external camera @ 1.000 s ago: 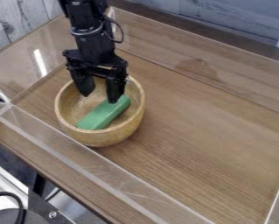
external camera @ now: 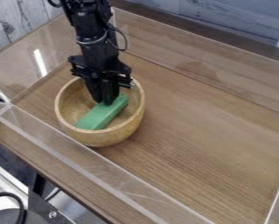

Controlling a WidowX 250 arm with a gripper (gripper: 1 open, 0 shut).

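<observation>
A tan round bowl (external camera: 73, 118) sits on the wooden tabletop at left of centre. A green oblong object (external camera: 101, 116) lies tilted inside it. My black gripper (external camera: 103, 91) reaches down from the top into the back of the bowl, over the upper end of the green object. Its fingertips are dark and crowded together; whether it grips the object cannot be told.
The wooden table (external camera: 205, 131) is clear to the right of the bowl. A clear strip runs along the table's front-left edge. White panels stand at the top left and top right, and a black cable lies at the bottom left.
The gripper has shifted slightly and now sits over the green object's upper end, with its fingers looking closer together. The bowl and green object are nearly where they were.
</observation>
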